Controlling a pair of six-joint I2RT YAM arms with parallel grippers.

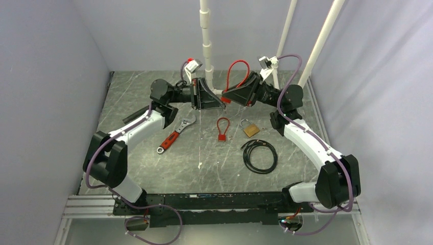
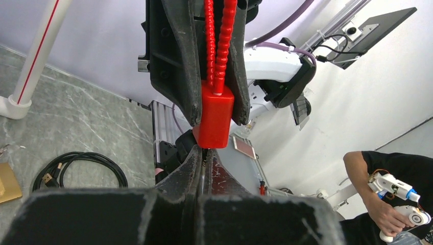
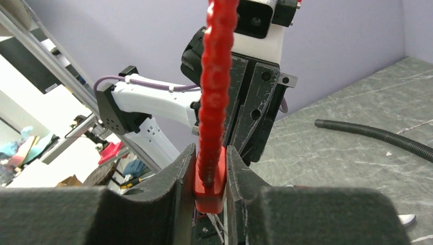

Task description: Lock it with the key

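Note:
Up in the air, a red lock with a ridged red cable loop (image 1: 238,62) has its body (image 2: 215,120) squeezed between the fingers of my right gripper (image 1: 224,96). The loop rises above those fingers. My left gripper is shut, its tips directly at the underside of the lock body, where they seem to touch or nearly touch. A thin dark bit shows at the tips, but I cannot tell whether it is a key. The keyhole is hidden. On the floor lies a second red cable lock (image 1: 222,137), with a brass padlock (image 1: 251,130) to its right.
A coiled black cable (image 1: 260,156) lies in front of the padlock. On the left rests a red-handled adjustable wrench (image 1: 169,141), and a black corrugated tube (image 3: 375,133) lies behind it. White pipes (image 1: 206,48) stand at the back. The front middle floor is clear.

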